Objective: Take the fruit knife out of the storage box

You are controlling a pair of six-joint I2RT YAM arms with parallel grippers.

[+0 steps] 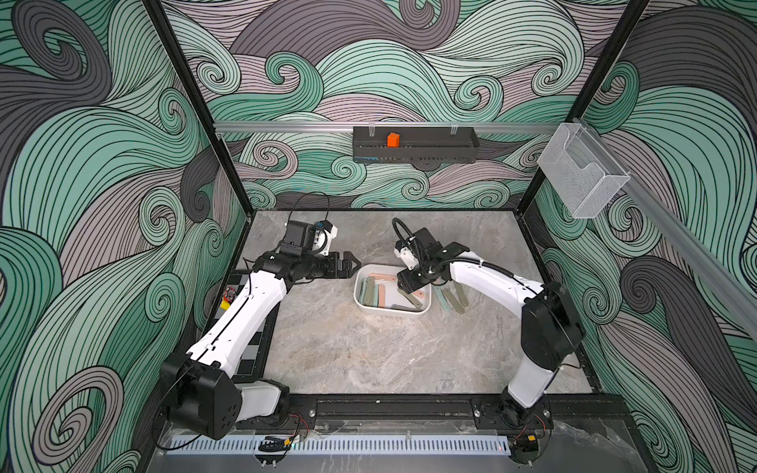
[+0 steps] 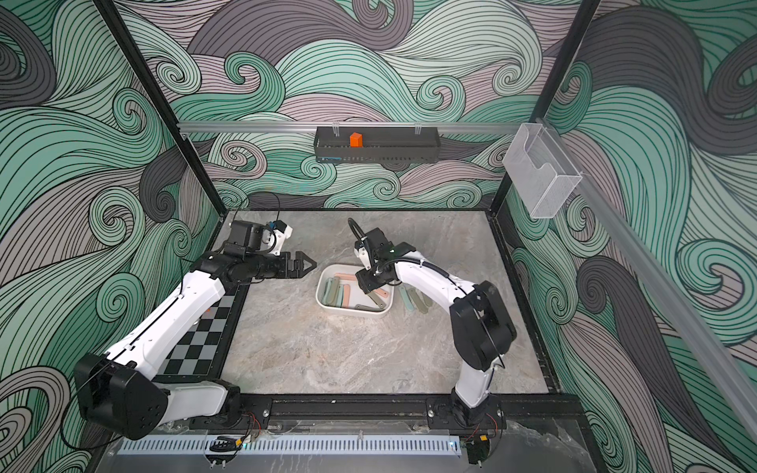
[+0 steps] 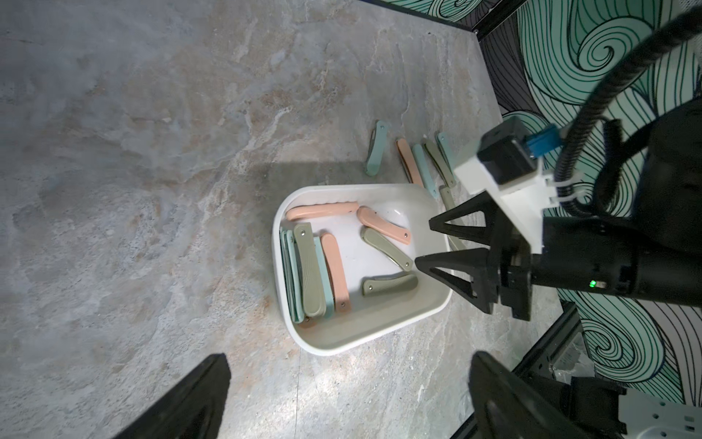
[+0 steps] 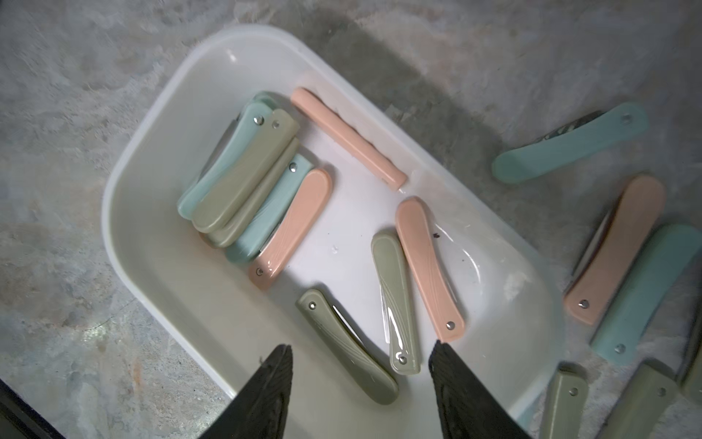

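Observation:
The white storage box [image 4: 146, 292] holds several folded fruit knives. In the right wrist view, an olive knife [image 4: 395, 300] and a pink knife [image 4: 431, 270] lie side by side, with a darker olive knife [image 4: 347, 347] nearer the fingers. Against the box's left end, green, blue and pink knives sit in a row, and a pink knife [image 4: 351, 139] stands on edge along the long wall. My right gripper is open above the box's right end, nothing between its fingers. My left gripper [image 1: 352, 265] hangs open and empty just left of the box.
Outside the box on its right lie several more knives, among them a blue one [image 4: 570, 142] and a pink one [image 4: 615, 248]. A checkered board [image 2: 197, 343] lies at the table's left edge. The table's front is clear.

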